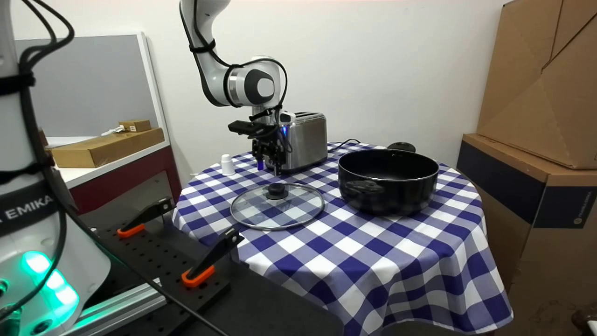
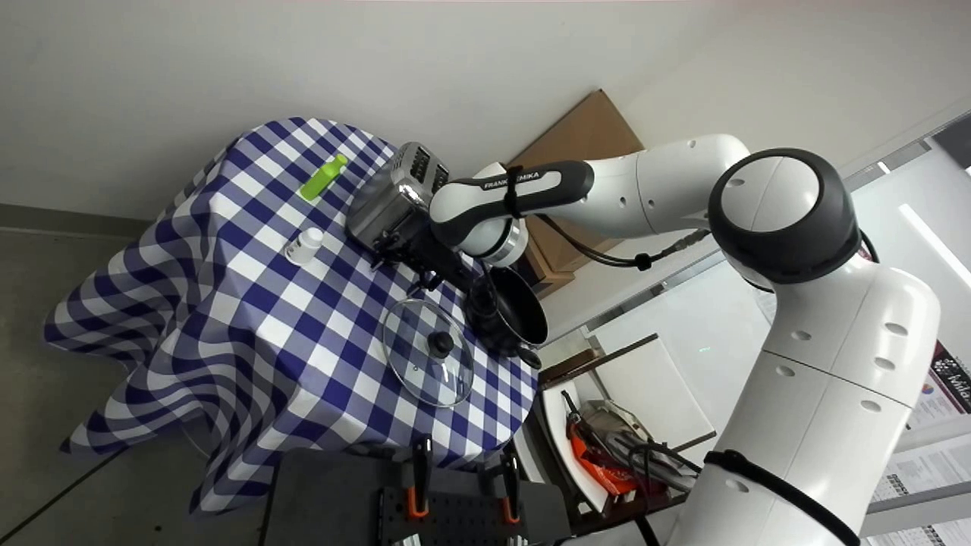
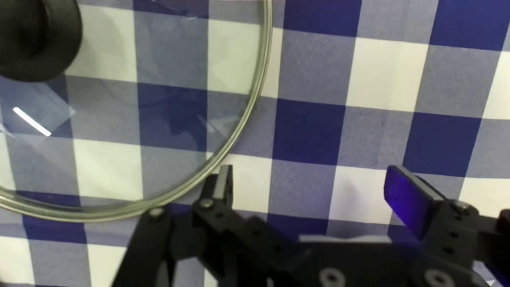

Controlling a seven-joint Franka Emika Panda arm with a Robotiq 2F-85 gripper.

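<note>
My gripper is open in the wrist view, with only checked cloth showing between its spread fingers. In exterior view 1 the gripper (image 1: pixel 268 167) points down in front of the toaster, behind the lid. The glass lid (image 1: pixel 254 210) lies flat on the table with its black knob (image 1: pixel 276 191) up. Left of my fingers, the wrist view shows part of the lid's rim (image 3: pixel 255 91). A black pot (image 1: pixel 386 193) stands to the right of the lid.
The steel toaster (image 1: pixel 306 140) stands close behind the gripper. A white bottle (image 2: pixel 304 246) stands upright; a green bottle (image 2: pixel 323 177) is farther off beside the toaster. Clamps (image 1: pixel 210 257) hold the near black board. Cloth in front of the pot is clear.
</note>
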